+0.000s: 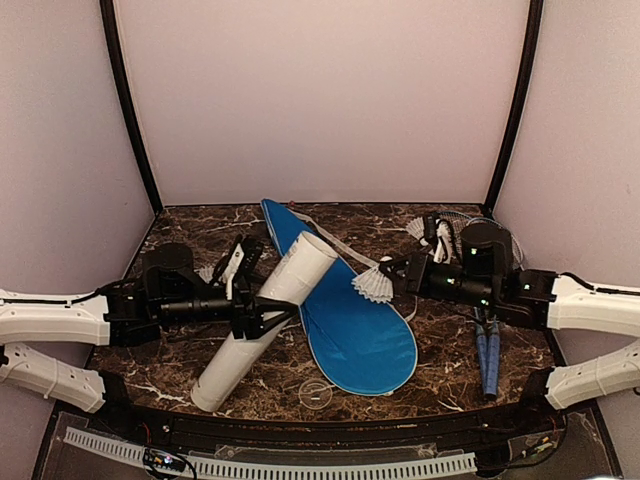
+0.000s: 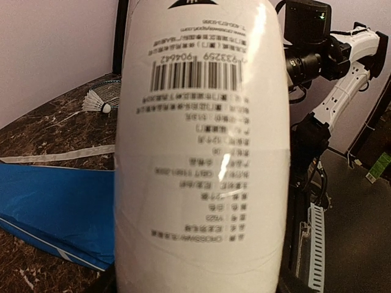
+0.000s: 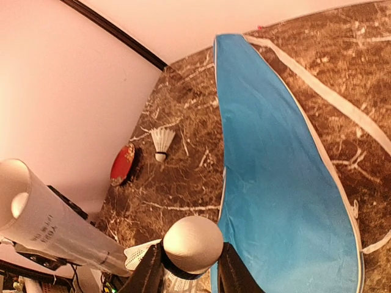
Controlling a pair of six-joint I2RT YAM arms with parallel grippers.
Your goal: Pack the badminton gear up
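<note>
My left gripper (image 1: 280, 312) is shut on a long white shuttlecock tube (image 1: 230, 370), held slanting with its open upper end at the centre; its printed side (image 2: 201, 152) fills the left wrist view. My right gripper is shut on a shuttlecock (image 3: 192, 241), cork end uppermost, just right of the tube's upper end in the top view and above the blue racket bag (image 1: 355, 350). Other shuttlecocks lie at the back right (image 2: 95, 101) and on the left (image 3: 162, 143). Two rackets (image 1: 485, 360) lie at the right, partly hidden by the right arm.
A clear round lid (image 1: 315, 393) lies at the front middle. A red round object (image 3: 122, 165) is at the left edge. A strap (image 1: 340, 242) runs behind the bag. Walls enclose the marble table.
</note>
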